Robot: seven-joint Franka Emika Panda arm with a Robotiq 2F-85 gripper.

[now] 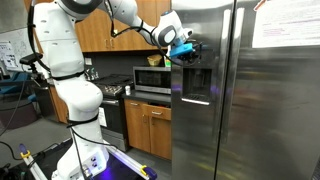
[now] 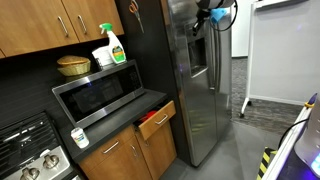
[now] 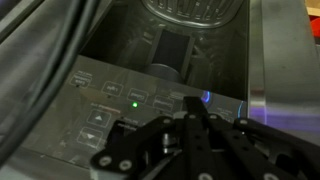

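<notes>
A tall stainless-steel refrigerator point(image 1: 202, 125) fills the right-centre of exterior view 1. Set into its door is a dispenser point(image 1: 197, 83), with a dark recess and a paddle point(image 3: 171, 53) visible in the wrist view. Its button panel point(image 3: 98, 112) shows one green light. My gripper is shut, with nothing visible between its black fingers, and it overlaps the panel's right part in that view. Whether the fingertips touch the panel cannot be told. From the side, the gripper point(image 1: 196, 46) appears just above the dispenser, at the door.
A drawer point(image 2: 157, 124) stands pulled out beside the refrigerator. A microwave point(image 2: 103, 97), a white cup point(image 2: 79, 137) and a green-and-white spray bottle point(image 2: 113, 44) are to its left. Open floor point(image 2: 232, 150) lies in front of the refrigerator.
</notes>
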